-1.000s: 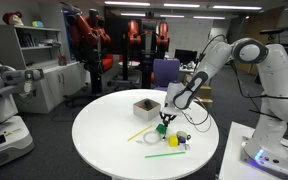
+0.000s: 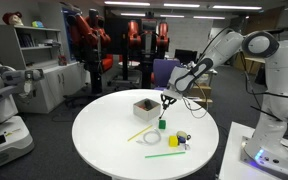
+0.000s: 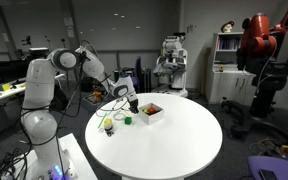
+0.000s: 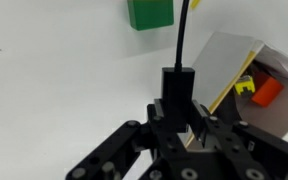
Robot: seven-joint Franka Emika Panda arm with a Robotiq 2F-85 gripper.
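My gripper is shut on a thin dark rod (image 4: 182,40), which reaches out past the fingertips in the wrist view. In exterior view 1 the gripper (image 2: 168,99) hangs above the white table, near the open box (image 2: 145,106). A small green block (image 2: 162,124) sits on the table below it; the same block (image 4: 151,12) shows at the top of the wrist view, apart from the fingers. The box's wall (image 4: 212,66) lies close to the right of the fingers. The rod belongs to a black, block-shaped piece held between the fingers.
Inside the box are a yellow piece (image 4: 245,84) and an orange-red piece (image 4: 268,92). A yellow cup-like thing (image 2: 172,142), a green stick (image 2: 165,155), a yellow stick (image 2: 139,132) and a white ring (image 2: 152,136) lie toward the front. The table's left side is clear.
The gripper has risen from close beside the green block to well above the table. The green block stays on the table.
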